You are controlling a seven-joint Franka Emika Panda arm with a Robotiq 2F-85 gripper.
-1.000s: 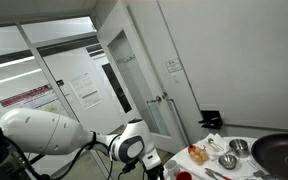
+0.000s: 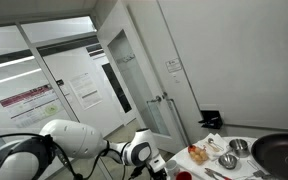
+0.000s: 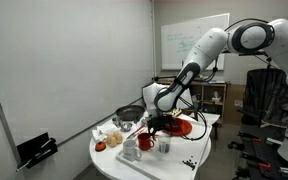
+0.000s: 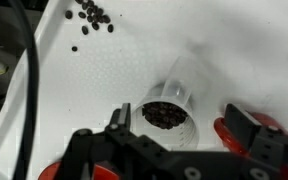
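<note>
In the wrist view a white cup (image 4: 171, 135) holds dark coffee beans (image 4: 164, 115). My gripper stands open above it, one finger to each side in the picture; no contact shows. A pale, partly see-through shape (image 4: 190, 75) adjoins the cup's upper side; I cannot tell what it is. Loose beans (image 4: 89, 14) lie scattered on the white tray (image 4: 54, 85). In exterior view 2 my gripper (image 3: 167, 128) hangs low over the tray (image 3: 134, 167), just above a whitish cup (image 3: 164, 145).
Red items (image 4: 229, 136) lie close on the right in the wrist view. A red cup (image 3: 146, 141), a white mug, a clear measuring cup (image 3: 131, 151) and a red plate (image 3: 195, 128) crowd the area in exterior view 2. A dark pan (image 2: 282, 153) sits farther along the table.
In exterior view 1 the arm and gripper have shifted slightly right and downward. The objects on the table look unmoved.
</note>
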